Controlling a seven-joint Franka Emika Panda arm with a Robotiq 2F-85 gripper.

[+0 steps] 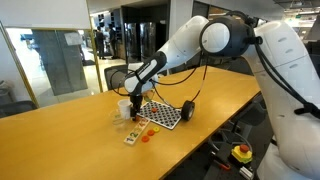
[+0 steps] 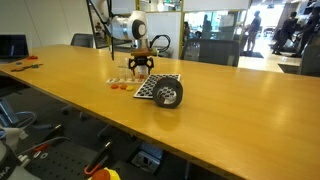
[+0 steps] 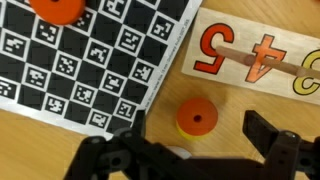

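In the wrist view an orange-topped disc with a yellow edge (image 3: pixel 196 117) lies between the spread fingers of my gripper. The fingers stand open, with a clear gap on either side of the disc. Below the disc, a pale round piece (image 3: pixel 180 152) is partly hidden by the gripper body. To the left is the black-and-white marker board (image 3: pixel 100 62), carrying an orange disc (image 3: pixel 58 8) near its upper edge. A wooden number strip (image 3: pixel 240 72) showing 5, 4 and 3 lies at upper right.
Several coloured discs (image 1: pixel 150 133) rest on the table near the strip in exterior view 1. A black wheel-like object (image 2: pixel 168 93) stands beside the board in exterior view 2. The wooden table (image 2: pixel 250 90) is broadly free on the right there.
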